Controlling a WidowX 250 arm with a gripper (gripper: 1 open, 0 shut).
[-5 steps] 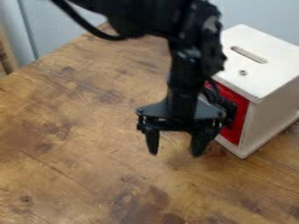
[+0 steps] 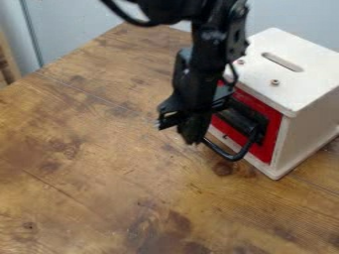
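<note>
The black arm reaches down from the top centre, ending in my gripper (image 2: 188, 127), which is blurred and sits beside the front of a white box (image 2: 284, 69) on the right. The box has a red front (image 2: 269, 142) with a dark recessed part and a black looped handle or cable in front of it, running near my gripper. Whether my fingers are open or shut, or touch the handle, I cannot tell.
A wooden tabletop (image 2: 79, 159) fills the left and lower view, with clear room there. A pale wall stands behind at the top.
The arm has swung from lower over the box's front to a slightly higher position at its left, and the looped black piece shows more plainly at the red front.
</note>
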